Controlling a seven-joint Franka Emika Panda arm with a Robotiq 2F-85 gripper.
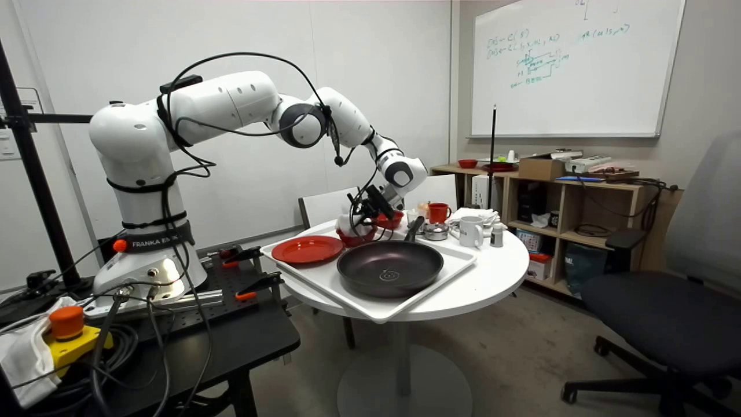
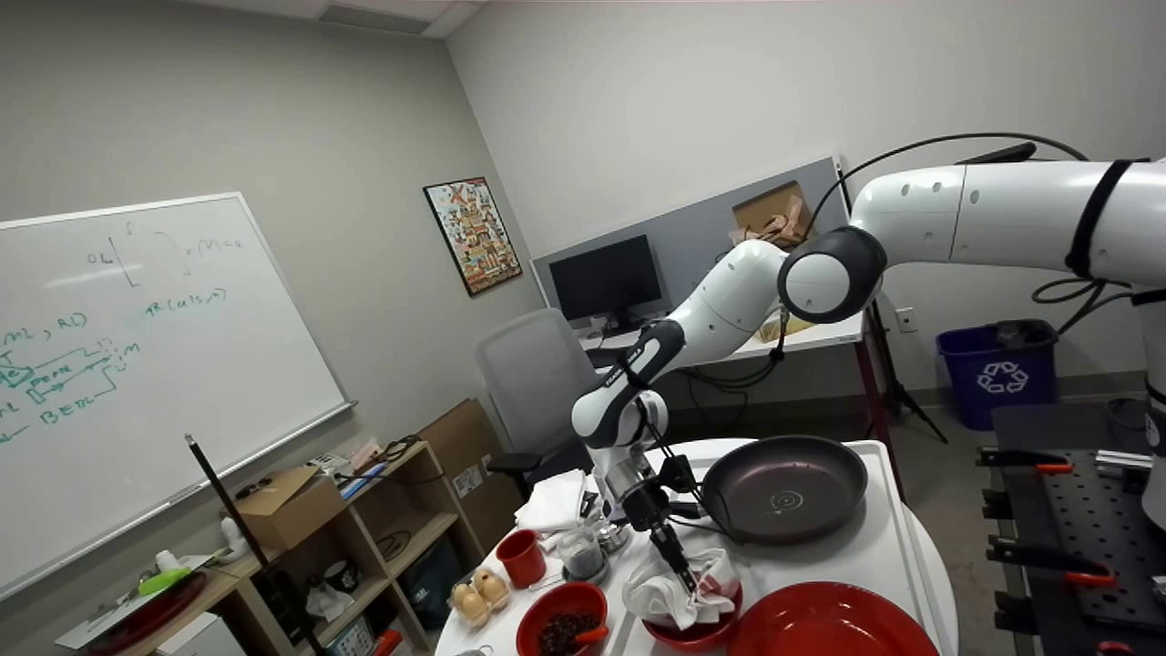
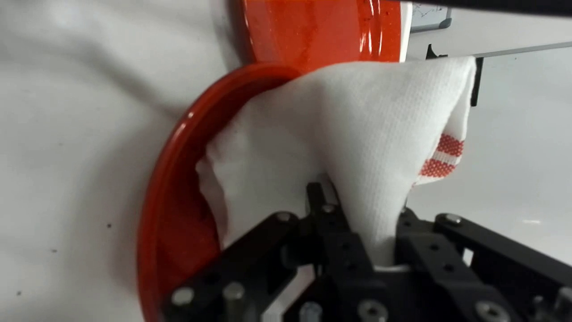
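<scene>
A white cloth with red stripes is pinched in my gripper, whose fingers are shut on a fold of it. In the wrist view the cloth drapes over and into a red bowl, covering much of its inside. Exterior view 2 has the same cloth bunched in the bowl, with the gripper reaching down into it from above. From exterior view 1, the bowl sits at the tray's far side, and the fingertips are hidden there.
Beside the bowl lies a red plate. A dark frying pan fills the front of the white tray. Another red bowl with dark contents, eggs, a red mug and a white mug stand nearby.
</scene>
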